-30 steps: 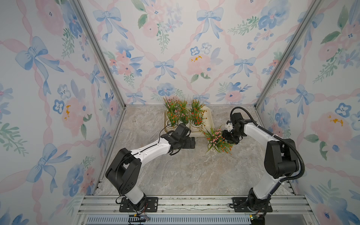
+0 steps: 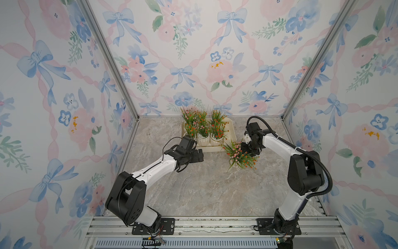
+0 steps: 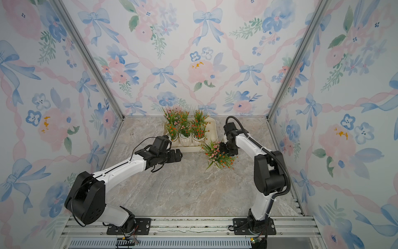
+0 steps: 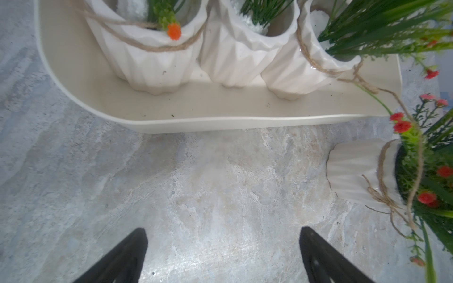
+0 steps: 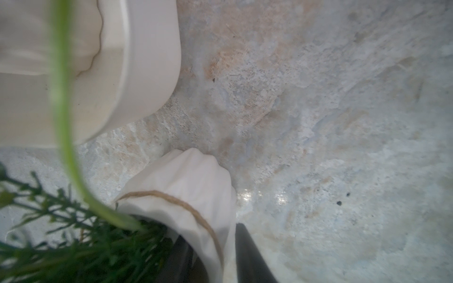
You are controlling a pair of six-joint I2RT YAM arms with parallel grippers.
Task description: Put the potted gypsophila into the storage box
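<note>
A cream storage box [image 4: 226,123] holds several white pots of gypsophila [image 4: 151,66]. A fourth potted gypsophila [image 4: 358,172], pink and orange flowered, lies on its side on the floor at the box's front right corner. My right gripper is at that pot [image 5: 184,174], its fingers around the rim on either side of the white wall, part open; whether they press on it I cannot tell. My left gripper stands open with nothing between its fingers, low in front of the box, left of the lying pot.
The box has free room at its right end [image 2: 230,128]. The marble floor [image 2: 207,186] is otherwise clear in front and on both outer sides. Patterned walls enclose the sides and back.
My left gripper has moved leftward, away from the lying plant. My right gripper has moved left onto the lying pot. The plant has shifted slightly, if at all.
</note>
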